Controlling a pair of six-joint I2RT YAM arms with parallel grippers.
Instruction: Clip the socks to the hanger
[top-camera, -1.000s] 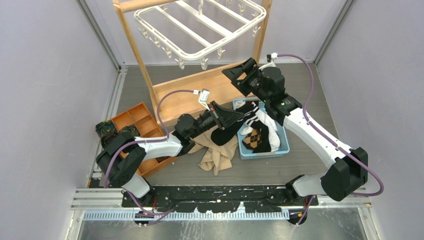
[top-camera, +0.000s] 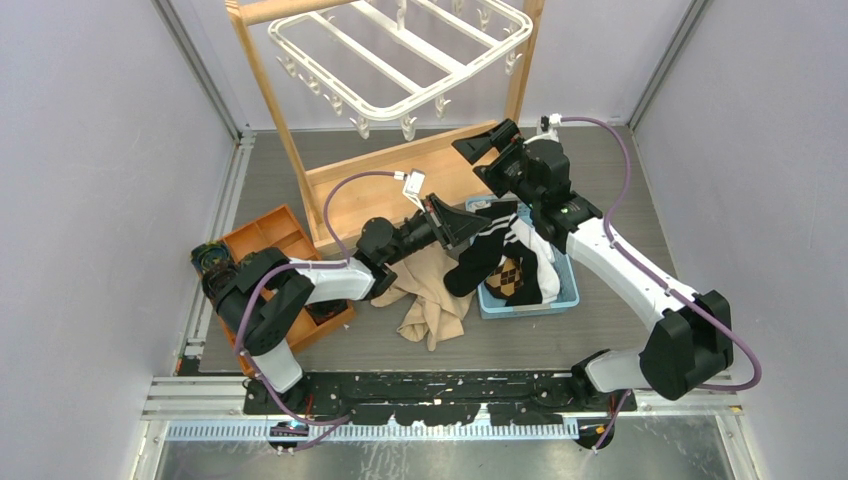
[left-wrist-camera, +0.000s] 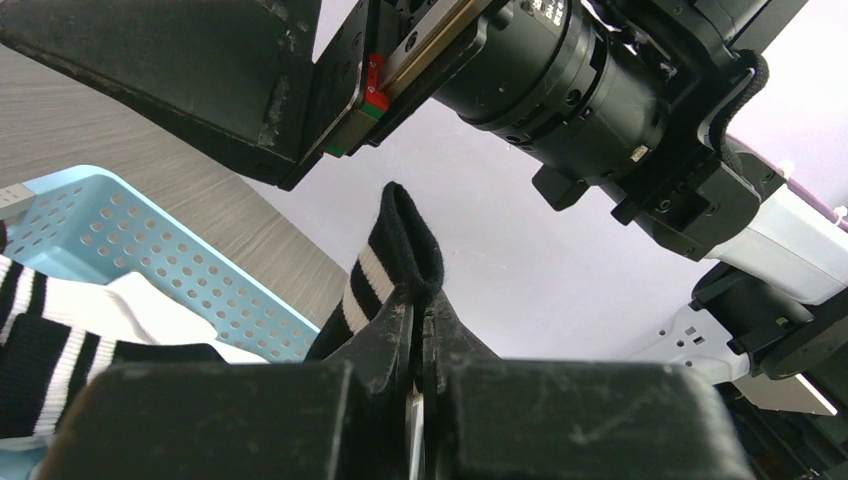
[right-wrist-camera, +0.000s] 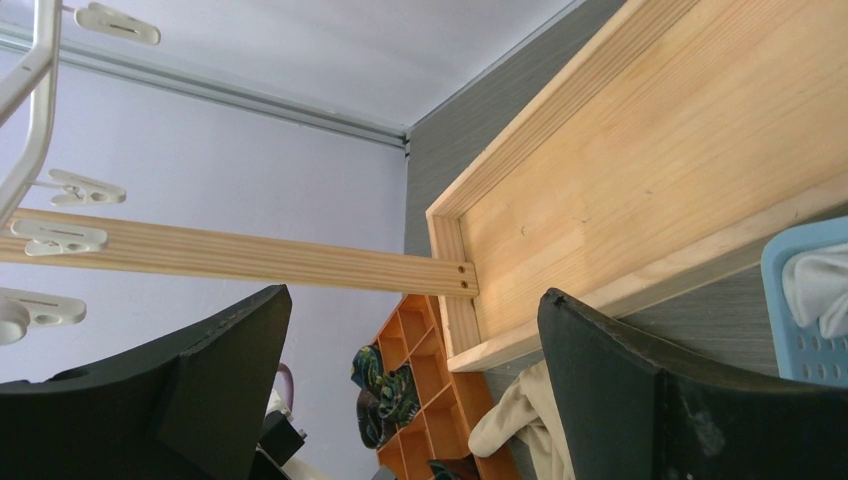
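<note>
A black sock with white stripes (left-wrist-camera: 412, 240) is pinched by its cuff between the closed fingertips of my left gripper (top-camera: 484, 222). In the top view its dark foot (top-camera: 463, 277) hangs down at the left side of the blue basket. My right gripper (top-camera: 468, 160) is open and empty, higher up and a little behind the left one; between its fingers the right wrist view shows only background. The white hanger (top-camera: 453, 77) hangs at the back with several clips, among them a front clip (top-camera: 408, 128); none carries a sock.
The blue basket (top-camera: 530, 312) holds several more socks, white, striped and brown-patterned. A beige cloth (top-camera: 432, 300) lies left of it. An orange divided box (top-camera: 265, 235) stands at far left, under the left arm. Wooden posts (top-camera: 275, 120) hold up the hanger above a wooden base (top-camera: 345, 222).
The left gripper has shifted slightly right and the sock's hanging foot has swung right, toward the basket. The right gripper has moved slightly right and stays open.
</note>
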